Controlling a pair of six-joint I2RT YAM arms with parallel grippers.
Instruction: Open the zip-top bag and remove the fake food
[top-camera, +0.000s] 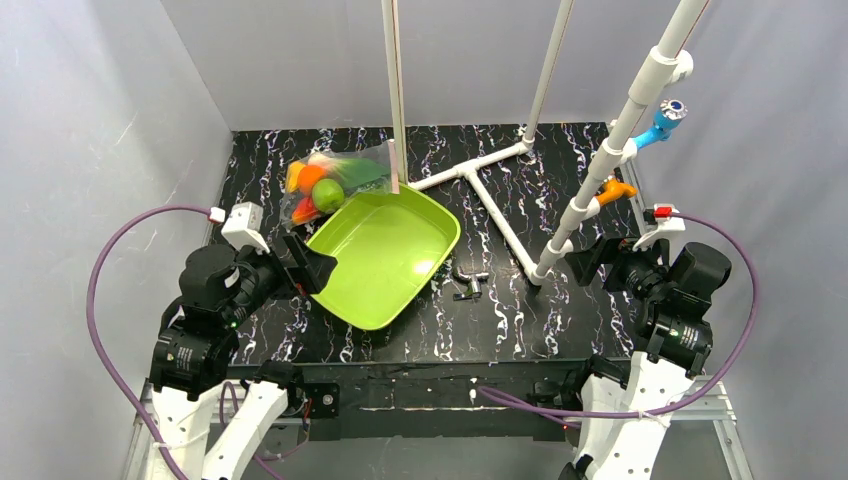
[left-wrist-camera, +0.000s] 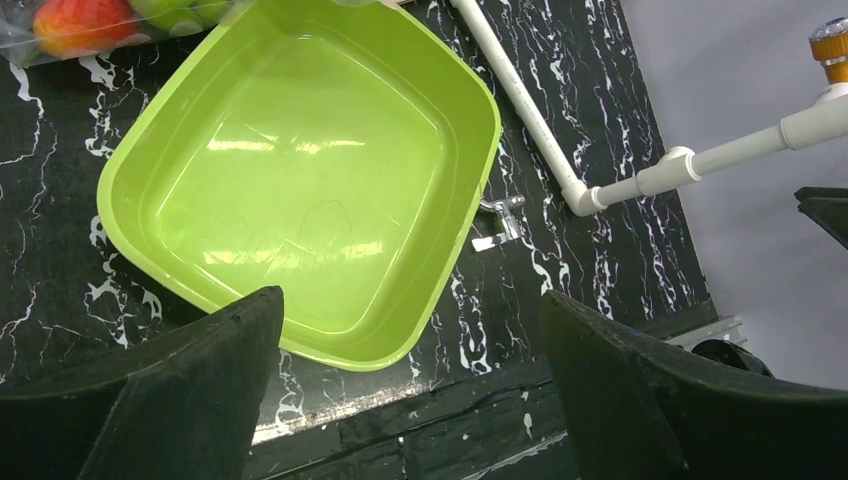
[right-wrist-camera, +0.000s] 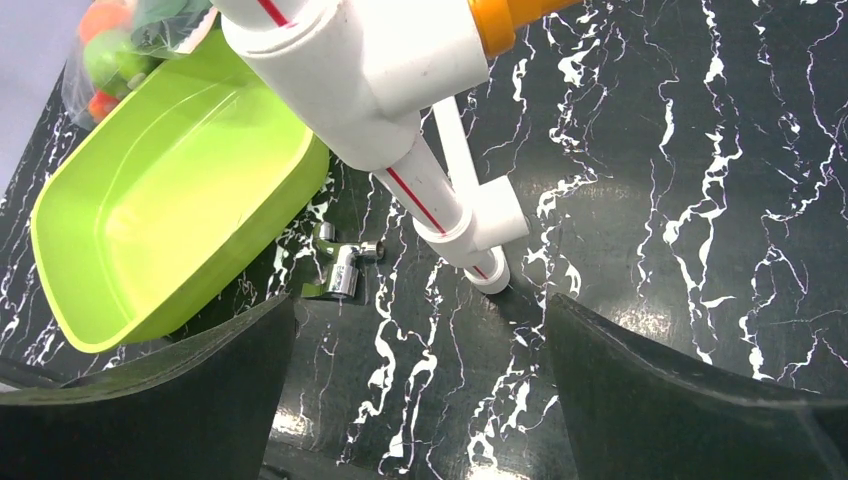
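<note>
A clear zip top bag full of fake food, with a green round piece, an orange one, red, yellow and leafy green pieces, lies at the back left, against the back rim of the lime green tray. My left gripper is open and empty at the tray's front left; in the left wrist view the bag shows at the top left edge. My right gripper is open and empty at the right, by the white pipe frame, with the bag far off in the right wrist view's top left.
A white PVC pipe frame with blue and orange fittings fills the right half and rises high. A small metal fitting lies right of the tray. The dark marble-patterned table is clear along the front middle.
</note>
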